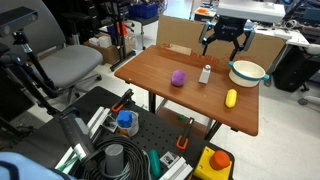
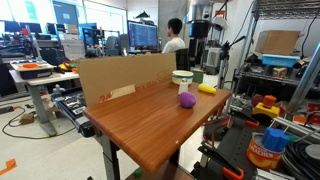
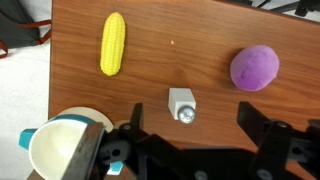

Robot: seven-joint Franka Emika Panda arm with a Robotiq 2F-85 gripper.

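Observation:
My gripper [image 1: 222, 50] hangs over the back of the table with its fingers spread wide and nothing between them. A small white bottle [image 1: 205, 74] stands upright on the wooden tabletop, below the gripper. In the wrist view this bottle [image 3: 182, 104] shows between and just beyond the open fingers, not touched by them. Up and right of it there lies a purple round object [image 3: 254, 68]; to the upper left is a yellow corn cob [image 3: 113, 44]. The white bowl with a teal rim [image 3: 65, 145] is partly hidden behind the left finger.
A cardboard panel [image 2: 120, 82] stands along the table's back edge. Bare wood [image 2: 140, 125] covers much of the tabletop's other side. Beside the robot base, a black platform [image 1: 160, 140] carries tools, clamps and cables.

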